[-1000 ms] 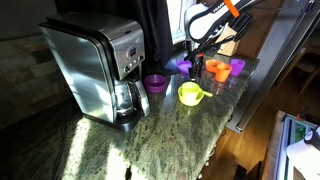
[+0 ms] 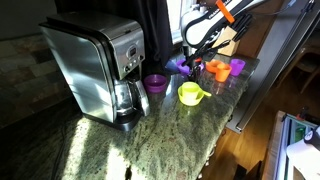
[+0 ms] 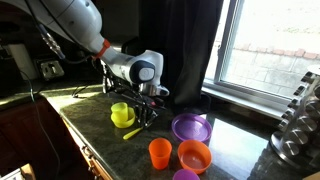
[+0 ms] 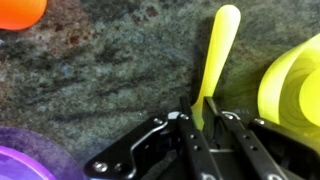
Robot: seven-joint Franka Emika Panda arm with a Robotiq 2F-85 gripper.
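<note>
A yellow spoon (image 4: 218,50) runs up from between the fingertips of my gripper in the wrist view. The fingers are shut on its near end, which the fingers partly hide. Exterior view 2 shows the spoon (image 3: 134,133) low over the dark counter beside the yellow bowl (image 3: 124,121); whether it touches the counter I cannot tell. A yellow cup (image 3: 119,110) stands in that bowl. From exterior view 1, the gripper (image 2: 191,73) is behind the yellow bowl (image 2: 188,99), small and dark.
Orange cups and bowls (image 3: 160,153) and a purple plate (image 3: 190,127) occupy the window side. A purple bowl (image 2: 155,83) sits by the coffee maker (image 2: 105,70). The counter's front stretch (image 2: 165,145) is clear.
Over the last second my arm has shifted slightly, with the gripper a little lower in exterior view 1. The bowls and cups have stayed where they were.
</note>
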